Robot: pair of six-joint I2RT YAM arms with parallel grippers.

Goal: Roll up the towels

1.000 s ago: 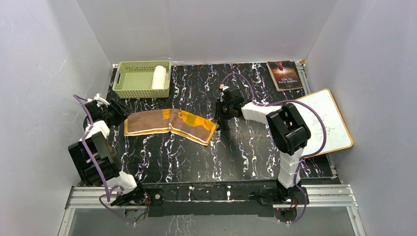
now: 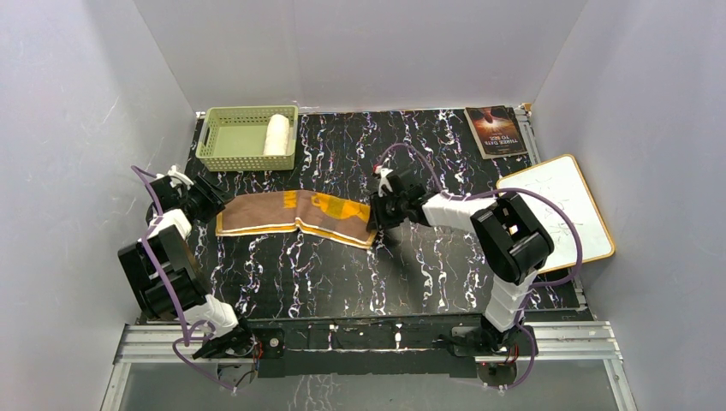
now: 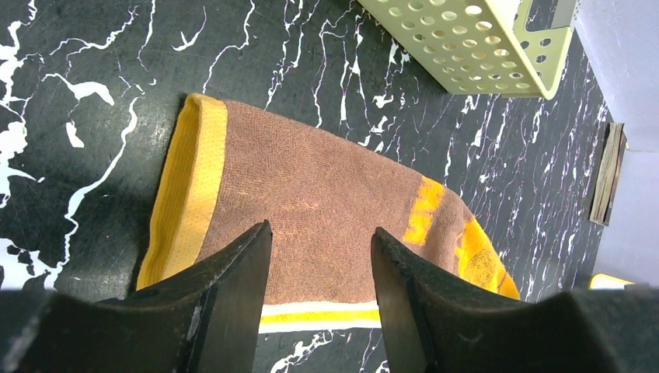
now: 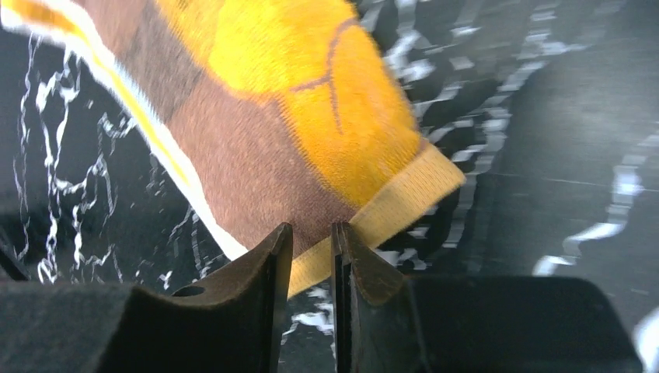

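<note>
A brown and yellow towel, folded into a long strip, lies across the left and middle of the dark table. My left gripper is at its left end; in the left wrist view the fingers stand apart above the brown cloth, holding nothing. At the towel's right end is my right gripper, pointing down. Its fingers straddle the yellow end hem in the right wrist view, a narrow gap still showing between them. Whether both touch the cloth cannot be told.
A green basket holding a white rolled towel stands behind the towel's left half. Far right are a book and a whiteboard. The table in front of the towel is clear.
My right gripper has come over the towel's end. The towel's front right corner has shifted slightly right and back. The left arm has barely moved.
</note>
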